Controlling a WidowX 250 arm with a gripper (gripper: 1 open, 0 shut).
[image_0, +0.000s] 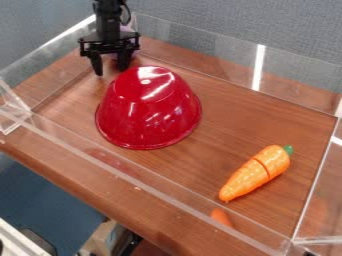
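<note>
A red upside-down bowl rests on the wooden floor of a clear-walled enclosure, left of centre. Just beyond it, at the back left, my dark gripper points down near a small pale purple thing that is mostly hidden behind it. Whether the fingers are open or closed on that thing is unclear at this size. An orange toy carrot with a green tip lies at the front right.
Clear walls surround the wooden floor. The middle and back right are free. A grey wall stands behind, and the table edge drops away at the front left.
</note>
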